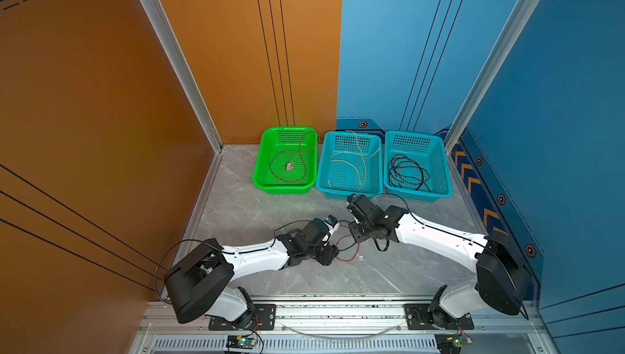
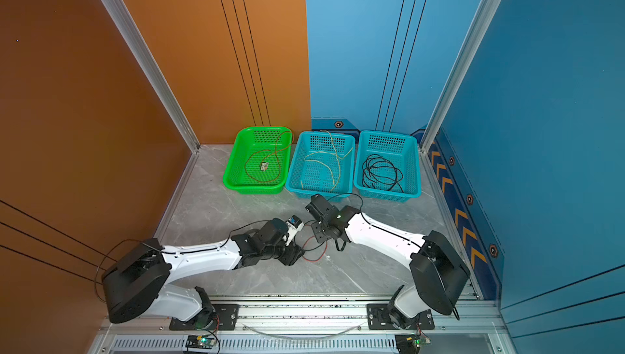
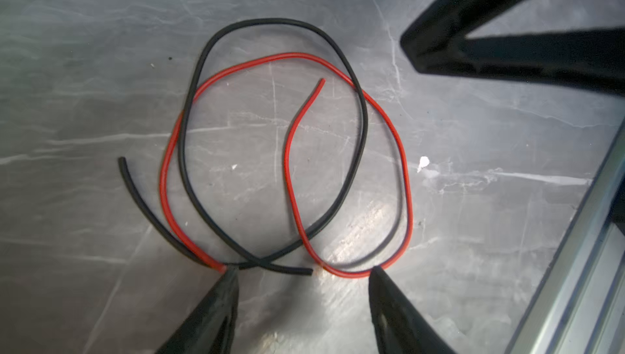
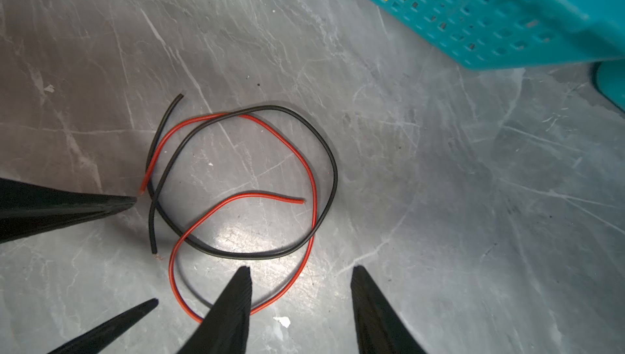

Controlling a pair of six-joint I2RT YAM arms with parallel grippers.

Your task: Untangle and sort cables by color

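Observation:
A red cable [image 3: 408, 194] and a black cable [image 4: 335, 178] lie in overlapping loops on the marble table, crossing each other. My left gripper hangs above them, fingers apart with nothing between them, over the loops' lower side in the left wrist view. My right gripper is open above them too, its fingertips near the lower part of the loops in the right wrist view. The green basket [image 1: 285, 188] holds red cables, the middle teal basket [image 1: 349, 191] pale yellowish ones, the right teal basket [image 1: 416, 192] black ones.
The three baskets stand in a row at the back. The front rail [image 1: 338, 302] edges the table. Bare table lies to either side of the arms. The two grippers are close together.

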